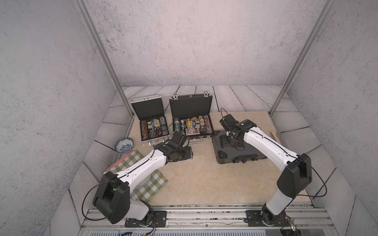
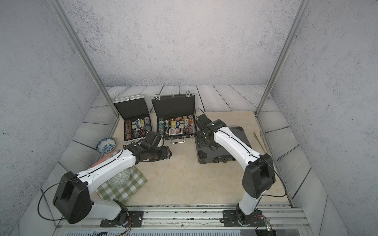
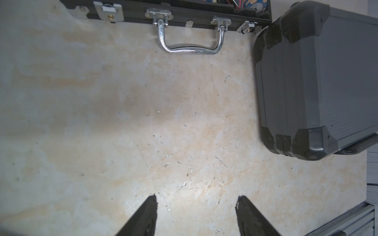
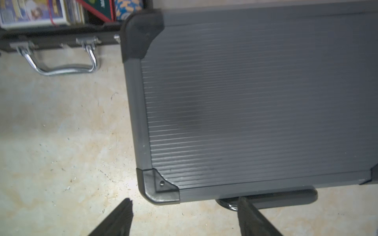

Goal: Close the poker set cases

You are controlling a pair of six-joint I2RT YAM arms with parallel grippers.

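Note:
Two poker cases stand open with lids raised, chips and cards inside: a smaller one point(image 1: 147, 106) at back left, a larger one point(image 1: 190, 103) in the middle, its handle point(image 3: 189, 50) toward me. A closed dark grey case point(image 4: 252, 94) lies at right. My left gripper is open and empty, low in front of the middle case. My right gripper is over the closed case, its fingers apart with nothing between them.
A blue-patterned bowl point(image 1: 124, 144) sits at left beside a checked cloth point(image 1: 155, 182). Wooden utensils point(image 2: 259, 141) lie at the right edge. The front centre of the table is clear.

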